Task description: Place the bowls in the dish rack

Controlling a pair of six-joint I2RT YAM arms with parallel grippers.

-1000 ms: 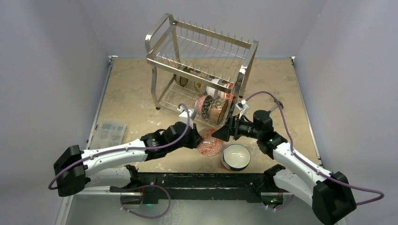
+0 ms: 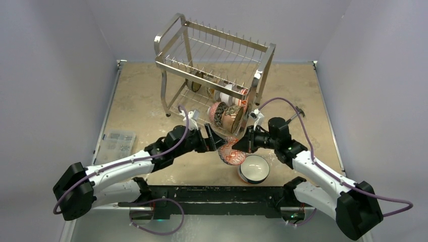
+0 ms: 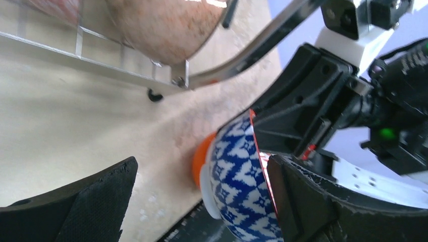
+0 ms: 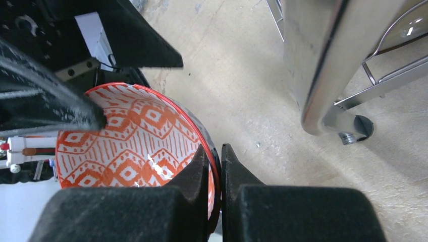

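Observation:
My right gripper (image 2: pixel 238 145) is shut on the rim of a bowl (image 2: pixel 231 156) with a red-and-white patterned inside, held tilted above the table. In the right wrist view the rim of this bowl (image 4: pixel 136 136) passes between the closed fingertips. Its outside (image 3: pixel 238 174) is blue and white in the left wrist view. My left gripper is open beside the bowl, one finger (image 3: pixel 298 196) overlapping its rim in view. The metal dish rack (image 2: pixel 225 36) holds several bowls on its lower level, including a brown one (image 2: pixel 232 119) at the front right.
White-lined bowls (image 2: pixel 255 169), seemingly stacked, stand near the table's front edge. A clear plastic box (image 2: pixel 117 143) lies at the left, and a hammer-like tool (image 2: pixel 296 115) at the right. The rack's leg (image 4: pixel 333 65) is close to my right gripper.
The red-patterned bowl has passed from my left gripper to my right, which has closed on its rim. My left gripper has opened and turned, and now sits slightly back to the left.

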